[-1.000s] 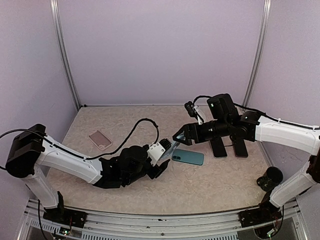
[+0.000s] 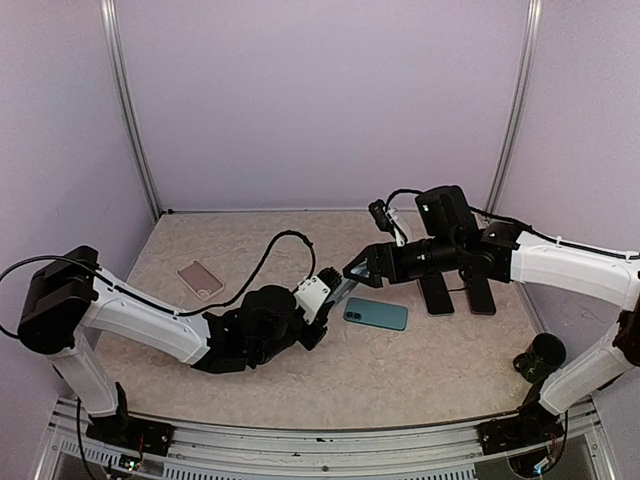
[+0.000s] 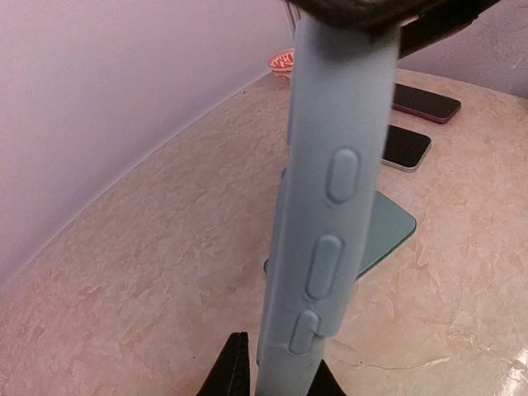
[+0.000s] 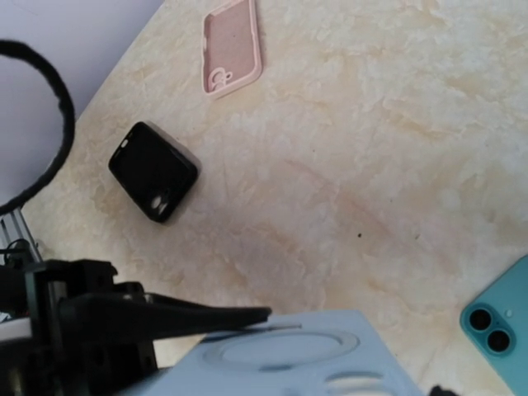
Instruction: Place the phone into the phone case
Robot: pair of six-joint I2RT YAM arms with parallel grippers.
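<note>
A light blue case (image 3: 326, 206) with side button bumps stands tilted between my two grippers (image 2: 322, 310) over the table's middle. My left gripper is shut on its lower end. My right gripper (image 2: 358, 268) is at its upper end, one finger (image 4: 198, 318) lying along the case's back with its camera cutouts; whether it grips is unclear. A teal phone (image 2: 375, 313) lies flat on the table below, its camera pair visible in the right wrist view.
A pink case (image 2: 200, 280) lies at left. Two dark phones (image 2: 436, 298) lie at right. A black case (image 4: 153, 173) shows in the right wrist view. The front of the table (image 2: 390, 380) is clear except for a dark mug at the right.
My left gripper has shifted slightly up and back with the case's lower end. My right gripper has moved very slightly; the teal phone stays put.
</note>
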